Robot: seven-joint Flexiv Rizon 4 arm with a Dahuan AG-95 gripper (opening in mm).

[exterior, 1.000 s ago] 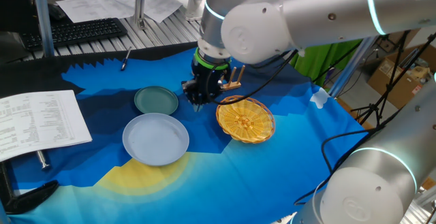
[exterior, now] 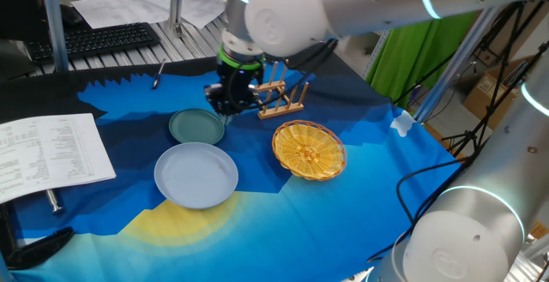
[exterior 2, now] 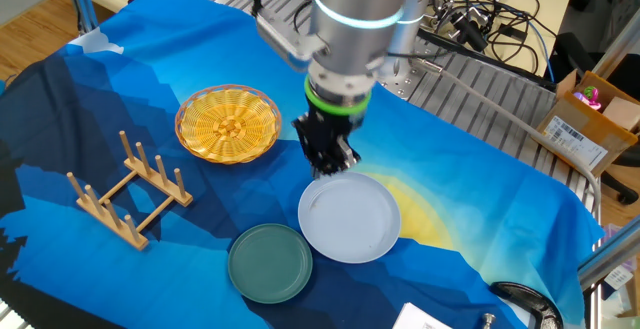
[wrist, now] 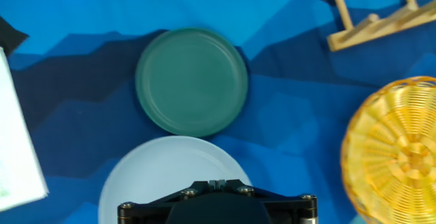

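Note:
Above the cloth hangs my gripper [exterior: 226,117], its fingertips together at the bottom of the wrist view and nothing showing between them. A green plate [wrist: 192,82] lies flat, ahead of the gripper in the wrist view. Beside it is a larger pale blue-grey plate [exterior 2: 349,217], partly hidden behind the gripper in the wrist view. A round yellow wicker basket [exterior: 309,150] sits apart from both plates, empty. The wooden dish rack [exterior 2: 133,191] with upright pegs stands empty too.
Printed sheets [exterior: 53,160] lie at the left in exterior view 1, with a black clamp [exterior: 39,249] below them. A pen [exterior: 159,75] rests near the cloth's far edge. Blue cloth [exterior: 343,226] is bare in front of the basket.
The arm and gripper have moved left in exterior view 1, away from the basket and toward the green plate. More of the rack now shows. The plates and basket stayed put.

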